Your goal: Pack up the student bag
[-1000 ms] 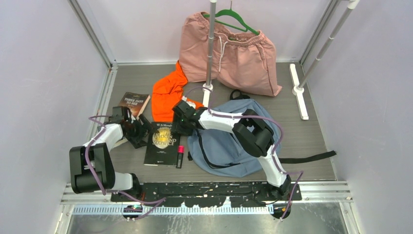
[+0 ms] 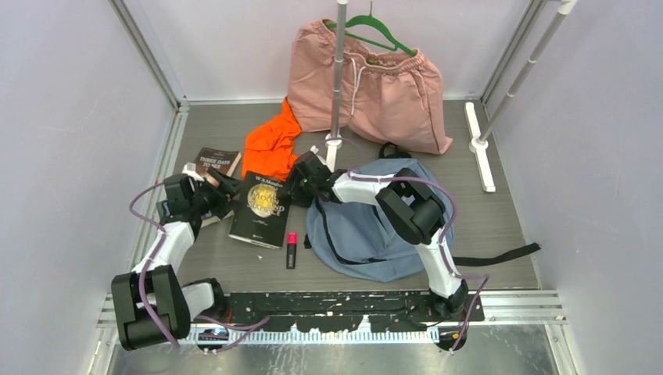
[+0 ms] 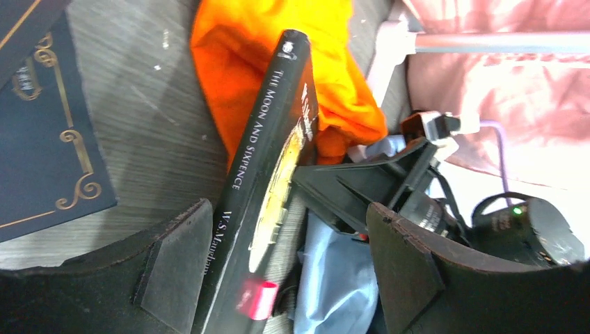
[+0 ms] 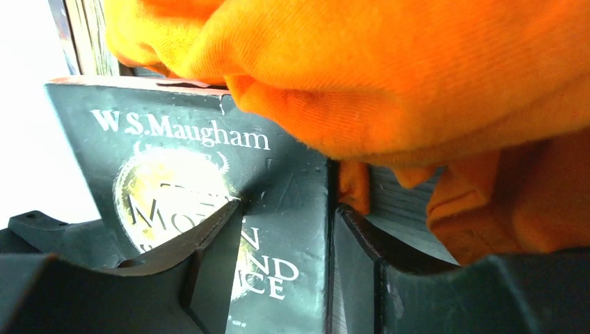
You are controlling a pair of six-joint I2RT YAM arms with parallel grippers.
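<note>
The black Moon and Sixpence book [image 2: 256, 223] has its upper right corner under my right gripper [image 2: 293, 191]; in the right wrist view that gripper is shut on its edge. In the left wrist view the book [image 3: 250, 181] stands raised, spine visible, beyond the open fingers of my left gripper. The left gripper [image 2: 227, 191] is over the Three Days to See book [image 2: 217, 160]. A blue bag [image 2: 356, 242] lies under the right arm. A pink-capped marker [image 2: 291, 254] lies beside the black book.
An orange garment [image 2: 270, 144] lies behind the books. A pair of pink shorts on a green hanger hangs at the back, by a metal pole [image 2: 337, 78]. A white stand foot [image 2: 481, 156] is at the right.
The black book has moved toward the back with my right gripper. My left gripper has risen and shifted slightly toward the back.
</note>
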